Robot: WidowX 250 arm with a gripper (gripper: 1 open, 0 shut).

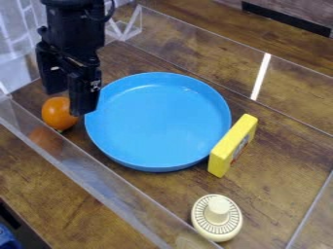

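The black gripper (70, 92) hangs at the upper left, open, its fingers pointing down just above an orange round object (58, 115), partly in front of it. A blue plate (156, 119) lies in the middle, to the right of the gripper.
A yellow block (232, 146) stands right of the plate. A cream round object with a knob (216, 219) sits at the bottom right. Clear plastic walls run along the left and lower left. The wooden table (279, 88) is otherwise bare at the right and back.
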